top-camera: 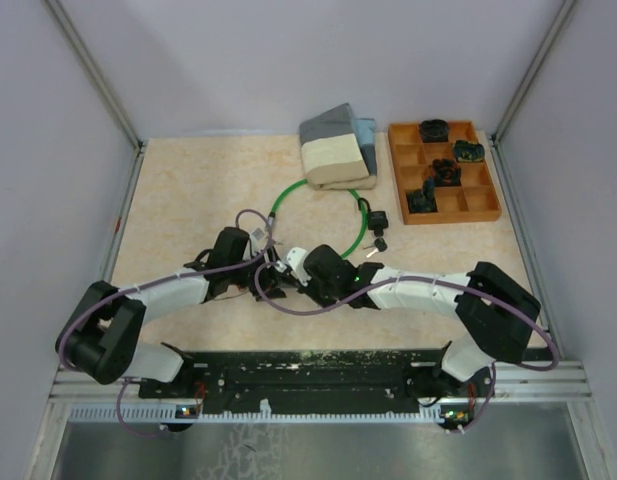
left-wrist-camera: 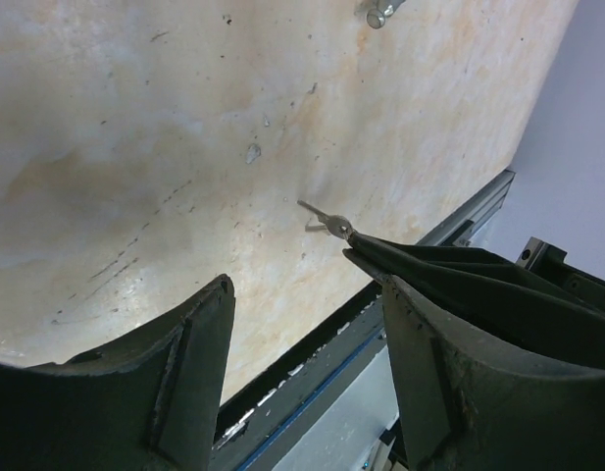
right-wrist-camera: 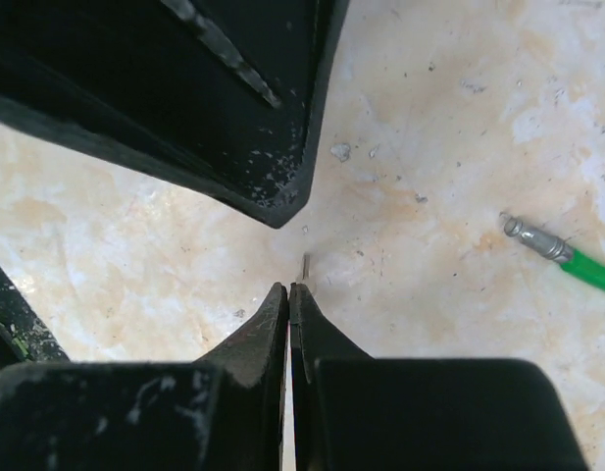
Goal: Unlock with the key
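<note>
Both grippers meet near the table's middle in the top view. In the left wrist view my left gripper is part open, nothing between its fingers; a small metal key [left-wrist-camera: 337, 224] is at the black fingertip of the other gripper. My right gripper is shut in the right wrist view, with the small metal key [right-wrist-camera: 305, 267] at or just past its tips; whether it grips that is unclear. The green cable lock [right-wrist-camera: 586, 267] with its metal end lies on the table at the right of that view.
The orange compartment tray [top-camera: 406, 153] stands at back right, beside folded cloths [top-camera: 331, 158]. A black lock body [top-camera: 378, 221] lies right of the green cable. The back left of the table is clear.
</note>
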